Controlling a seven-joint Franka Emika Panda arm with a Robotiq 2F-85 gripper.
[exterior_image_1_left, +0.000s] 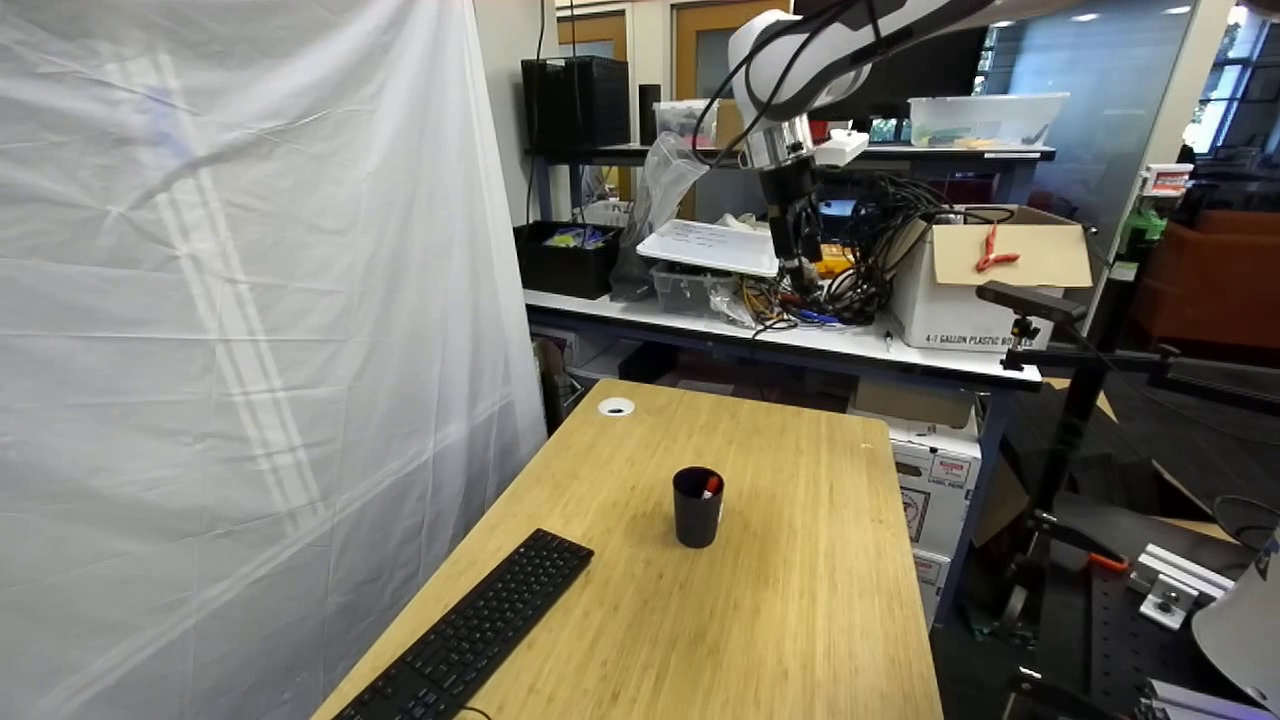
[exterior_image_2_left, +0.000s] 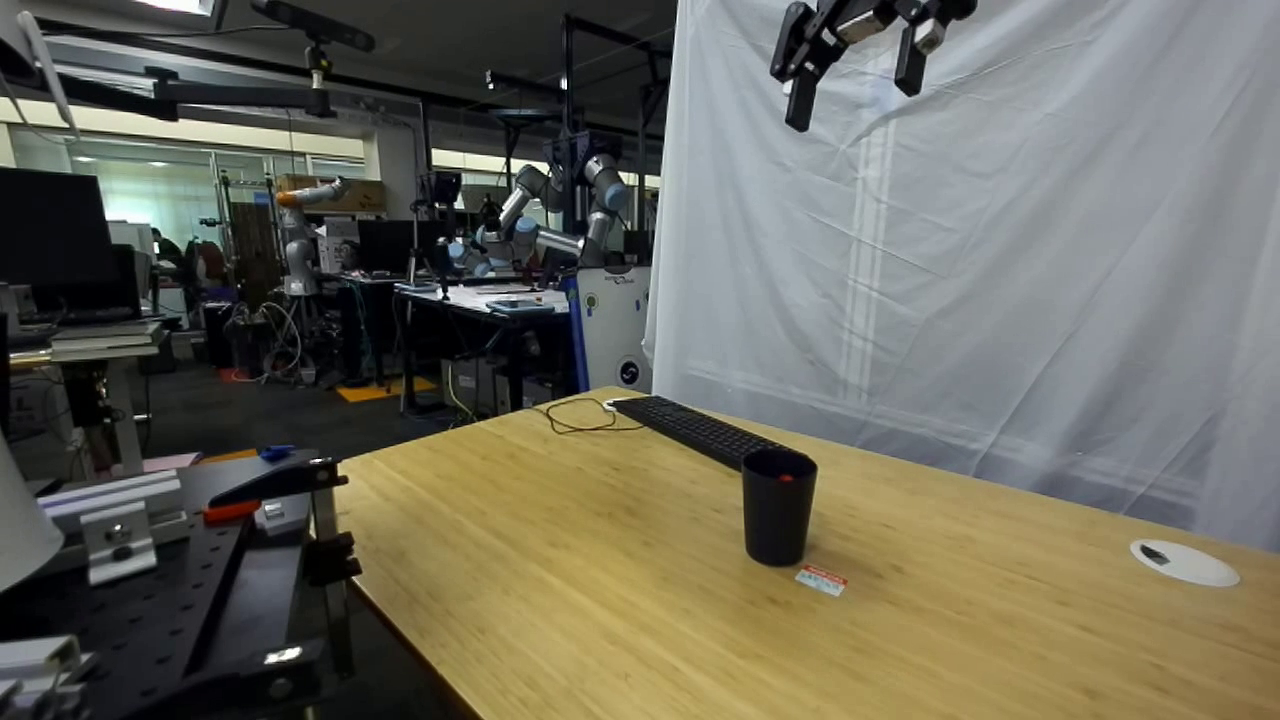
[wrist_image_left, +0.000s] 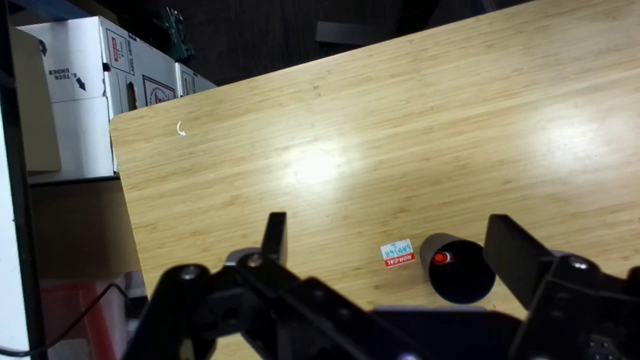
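Observation:
A black cup (exterior_image_1_left: 697, 514) stands upright on the wooden table, with a red-tipped marker (wrist_image_left: 442, 257) inside it. Most of the marker is hidden by the cup's wall. High above the tabletop, my gripper (exterior_image_2_left: 855, 106) is open, its fingers wide apart and nothing between them. In the wrist view the cup (wrist_image_left: 436, 243) appears between the two fingers, close beside the right-hand finger (wrist_image_left: 517, 258), but far below it. A small red and white label (wrist_image_left: 397, 253) lies flat on the table next to the cup.
A black keyboard (exterior_image_1_left: 480, 624) with a cable lies along the curtain side of the table. A white round grommet (exterior_image_2_left: 1184, 563) sits near one end. Much of the wooden tabletop (exterior_image_1_left: 792, 600) is bare. Beyond it stands a cluttered shelf bench (exterior_image_1_left: 600, 306).

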